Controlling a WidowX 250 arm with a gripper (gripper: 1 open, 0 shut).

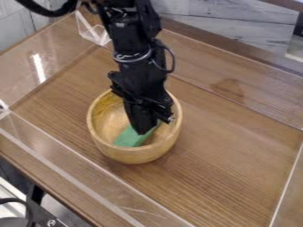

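Observation:
A round tan bowl (108, 140) sits left of centre on the wooden table, with a green object (130, 138) lying inside it. The black arm reaches down from the top, and its gripper (144, 121) is low in the bowl, over the upper end of the green object. The fingers are dark and hard to make out; nothing clearly shows held between them, and whether they touch the green object cannot be told.
The wooden table (225, 151) is mostly clear to the right and at the upper left. A clear plastic object (92, 28) is at the back left, by the pale plank wall. A black cable lies at the lower left corner.

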